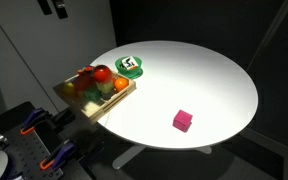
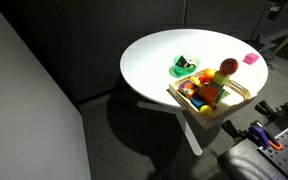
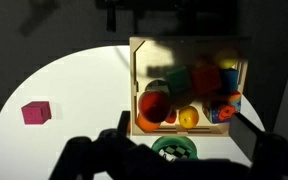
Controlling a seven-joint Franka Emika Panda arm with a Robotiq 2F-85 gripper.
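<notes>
My gripper (image 1: 53, 8) hangs high at the top left of exterior view 1, above and apart from the wooden box. Its dark fingers stand apart along the bottom of the wrist view, with nothing seen held between them. The wooden box (image 3: 134, 70) holds red, orange, yellow, green and blue toys. A red ball (image 2: 229, 66) rises above the others. On the white table (image 1: 199, 75) sits a pink cube (image 1: 183, 121), well away from the box. Behind the box is a green dish (image 1: 121, 66) with a white and dark item (image 1: 130, 63) in it.
The box lies at the table's edge. Bare tabletop (image 2: 159, 50) spreads over much of the round table. Dark floor surrounds it, and blue and orange parts (image 1: 58, 156) show near the robot's base.
</notes>
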